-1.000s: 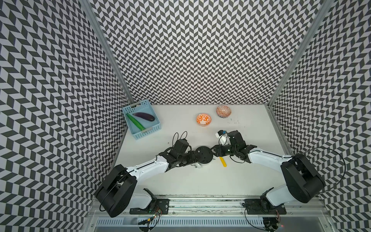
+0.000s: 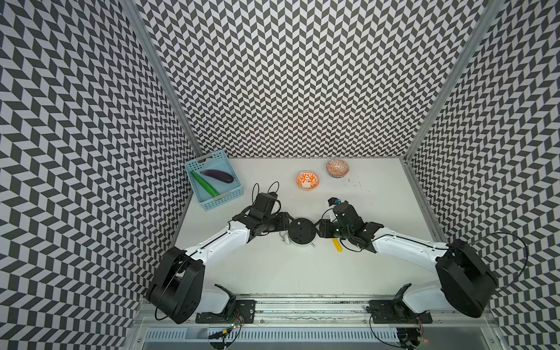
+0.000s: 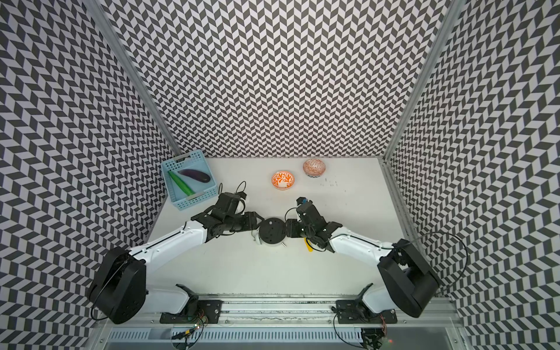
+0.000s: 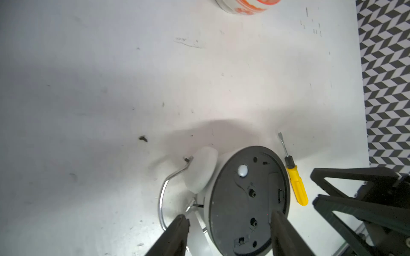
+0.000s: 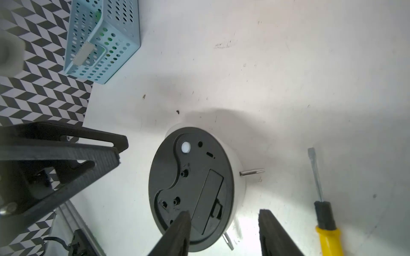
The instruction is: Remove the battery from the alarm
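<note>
The alarm clock (image 4: 230,213) lies with its black back up, battery cover (image 5: 207,200) facing up and in place. In the left wrist view, its bell and wire handle (image 4: 164,192) are on its left side. My left gripper is open at the clock's left side. My right gripper stands open at the clock's right edge, nothing seen held between its fingers. A yellow screwdriver (image 4: 297,185) lies right of the clock.
A blue basket (image 2: 215,198) with cucumber and eggplant sits at back left. Two patterned bowls (image 2: 306,180) stand at the back middle and right. The table behind the clock is mostly clear.
Both arms have shifted. Over the last second the left gripper moved back and leftward, and the clock moved slightly left. The right gripper moved slightly toward the front.
</note>
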